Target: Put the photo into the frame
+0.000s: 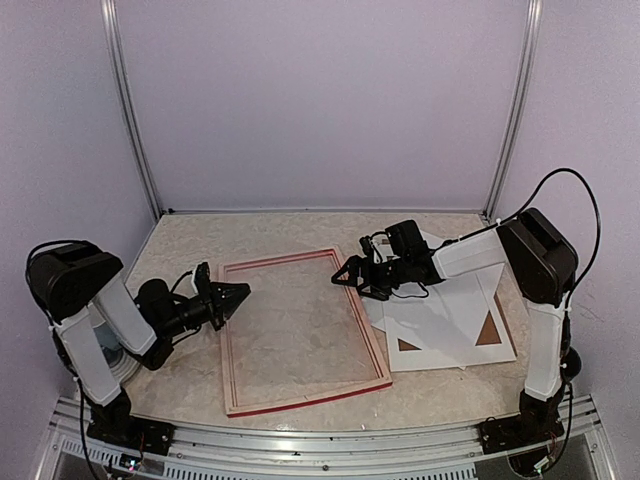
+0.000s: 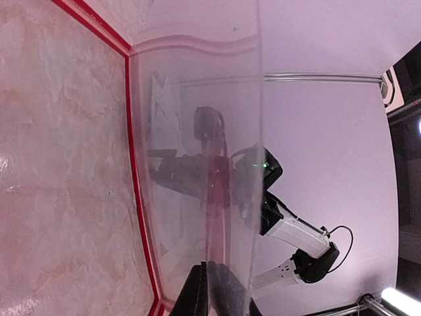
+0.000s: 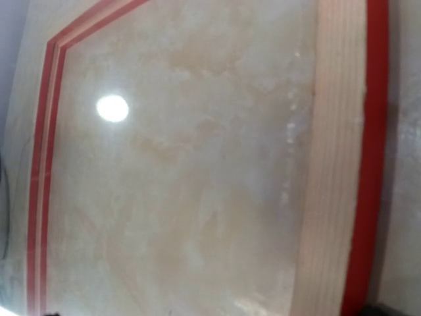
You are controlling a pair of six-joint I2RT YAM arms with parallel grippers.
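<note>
The frame (image 1: 377,350), with wood sides and red edges, lies flat in the middle of the table. At its left side my left gripper (image 1: 243,292) is shut on the edge of a clear sheet. In the left wrist view this see-through sheet (image 2: 187,99) rises from the gripper beside the frame's red edge (image 2: 135,151). How far it is lifted is hard to tell. My right gripper (image 1: 350,283) is open over the frame's right side; the right wrist view shows the wooden side (image 3: 332,158) between its widely parted fingers. No picture can be made out.
White boards (image 1: 440,335) with brown triangular corners lie to the right of the frame, partly under the right arm. A round object (image 1: 125,365) sits at the left behind the left arm. Behind the frame the table (image 1: 270,230) is bare.
</note>
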